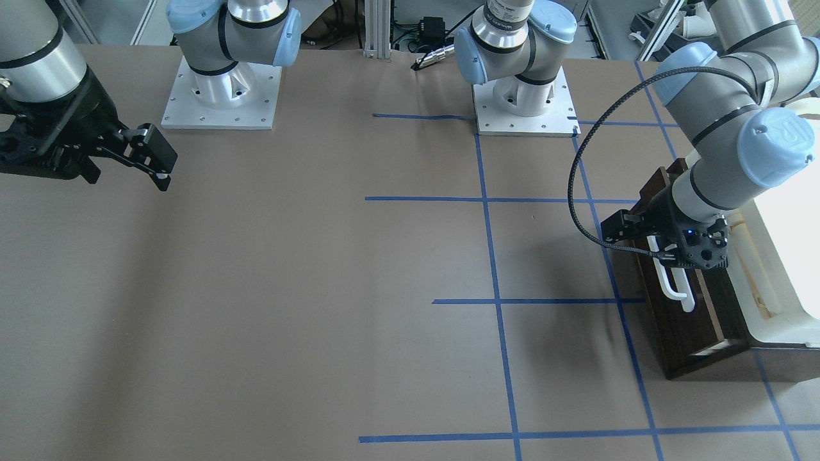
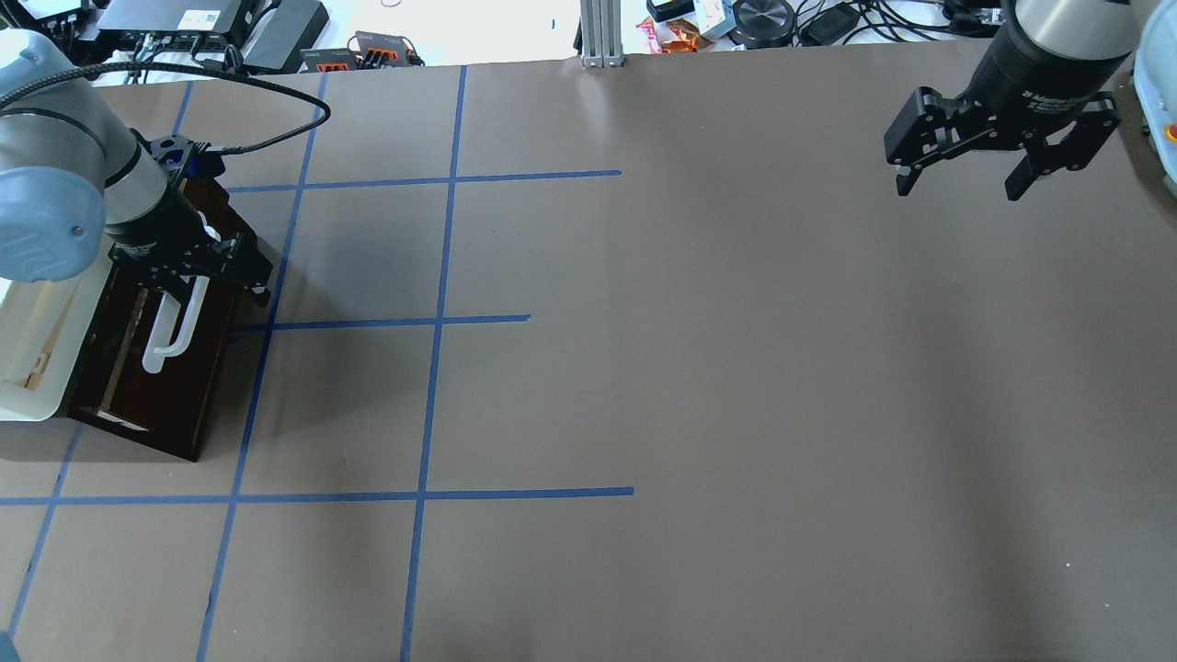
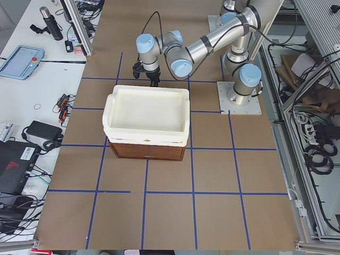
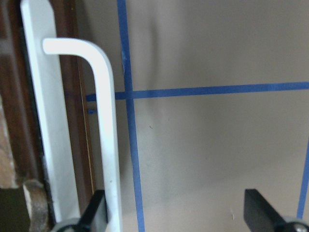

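A dark wooden box (image 1: 692, 338) stands at the right of the front view, with a white handle (image 1: 684, 296) on its drawer front. My gripper (image 1: 661, 250) is over that front, at the handle. In the left wrist view the fingers are wide apart: the left fingertip (image 4: 96, 212) is against the curved white handle (image 4: 106, 121), the other (image 4: 256, 208) is over bare table. The gripper is open, with the handle at the inner side of one finger.
A white tray (image 3: 146, 114) sits on the box. Other arms stand at the table's back, and another black gripper (image 1: 123, 153) hangs at the left. The taped table's middle is clear.
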